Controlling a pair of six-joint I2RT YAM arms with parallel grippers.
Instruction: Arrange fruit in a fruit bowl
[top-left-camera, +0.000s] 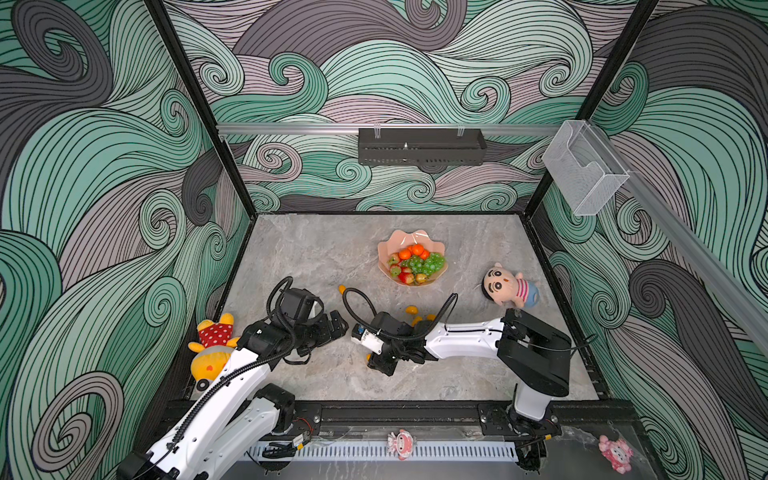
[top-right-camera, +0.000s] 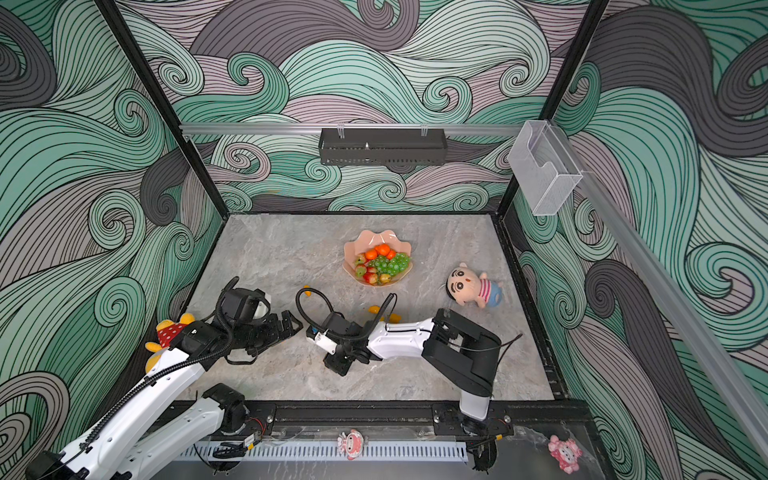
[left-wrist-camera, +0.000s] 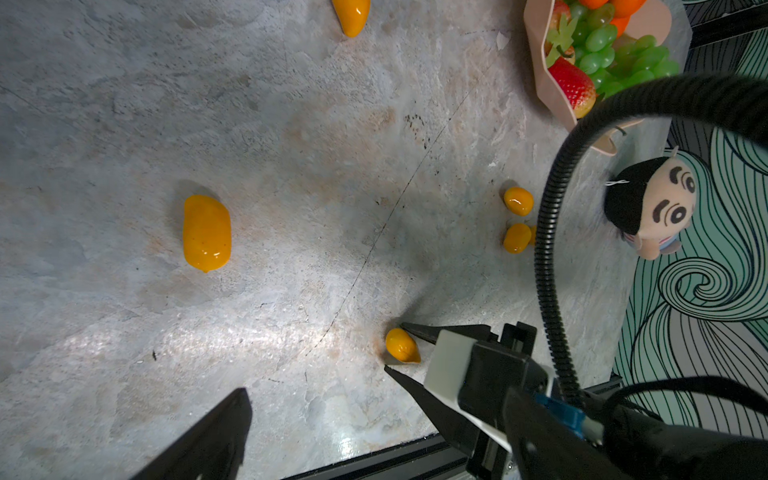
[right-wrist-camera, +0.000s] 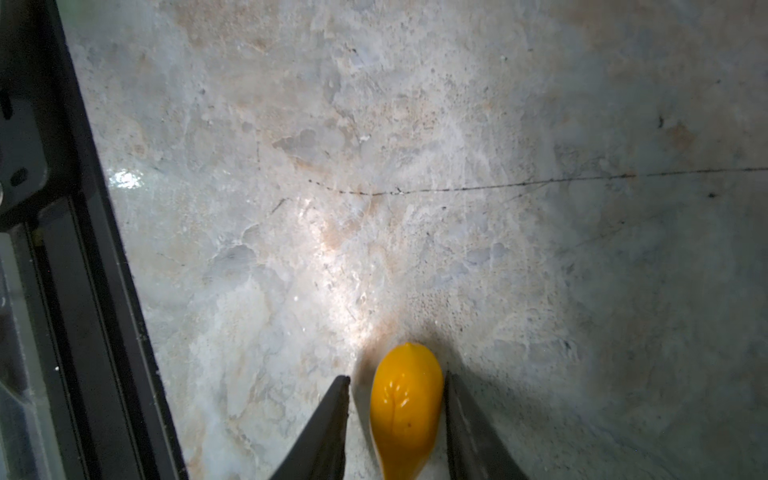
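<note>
A pink scalloped bowl (top-left-camera: 385, 254) at the back middle holds oranges, grapes, strawberries and other fruit. Loose yellow fruit lies on the table: one piece (left-wrist-camera: 206, 232) at the left of the left wrist view, another (left-wrist-camera: 351, 13) above it, several (left-wrist-camera: 518, 201) nearer the bowl. My right gripper is low at the front middle, part open, its fingers on either side of a small yellow fruit (right-wrist-camera: 406, 397); whether they touch it is unclear. My left gripper (top-left-camera: 337, 323) stands open, raised at the left, with nothing visible between its fingers.
A doll (top-left-camera: 509, 286) lies at the right, a yellow bear toy (top-left-camera: 209, 361) at the left edge. The grey table (top-left-camera: 296, 244) is clear at the back left. The front edge has a dark rail (top-left-camera: 360, 408).
</note>
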